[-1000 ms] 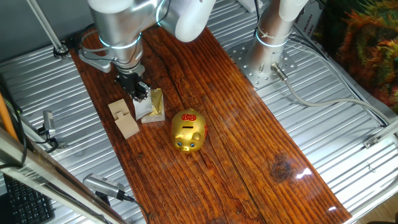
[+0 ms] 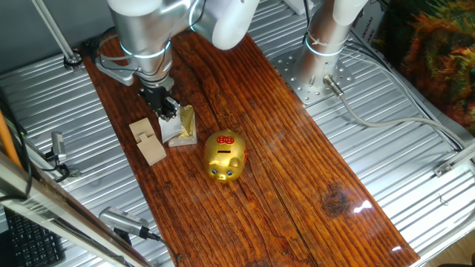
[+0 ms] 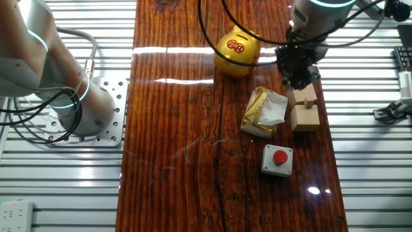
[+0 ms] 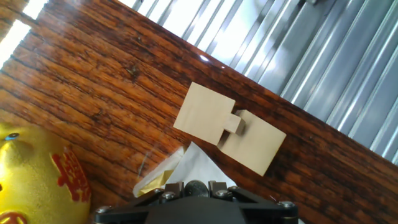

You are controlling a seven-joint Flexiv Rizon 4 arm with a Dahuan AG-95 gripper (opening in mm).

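Note:
My gripper [image 2: 168,113] hangs over the far-left part of the wooden table, close above a tissue pack [image 3: 259,120] in gold and white wrapping. A loose white sheet [image 4: 196,165] sticks up from the pack and runs behind the gripper at the wrist view's lower edge. Whether the fingers touch or pinch that sheet cannot be made out. Dark finger parts lie close together there, and the gap between the tips is unclear. Beside the pack, two pale wooden blocks [image 4: 204,113] lie end to end, joined by a small tab.
A golden piggy bank [image 2: 225,156] stands near the tissue pack. In exterior view 2, a grey box with a red button [image 3: 277,160] sits on the pack's other side. The table [image 2: 297,178] is bare over its near right half. Cables [image 3: 215,45] loop beside the arm.
The arm has shifted only very slightly sideways from where it was about a second ago. The tissue pack, blocks and piggy bank stay where they were.

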